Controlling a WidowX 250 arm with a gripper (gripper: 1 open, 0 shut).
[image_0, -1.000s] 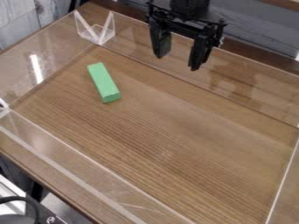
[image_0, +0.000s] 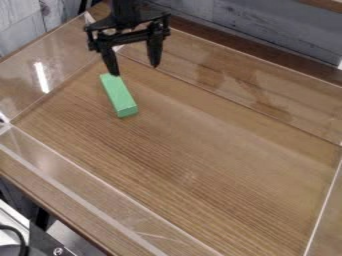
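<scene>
A flat green block (image_0: 119, 95) lies on the wooden tray's left part. Just above it, at the upper left, my dark gripper (image_0: 132, 58) hangs low with its fingers spread open and pointing down, nothing seen between them.
The wooden floor (image_0: 201, 160) is clear across the middle, right and front. Raised edges bound it at the back and sides. A pale object behind the gripper at the top left is mostly hidden. Cables lie outside the lower left corner.
My gripper has moved left from the upper middle and right to above the green block. The block has stayed in place.
</scene>
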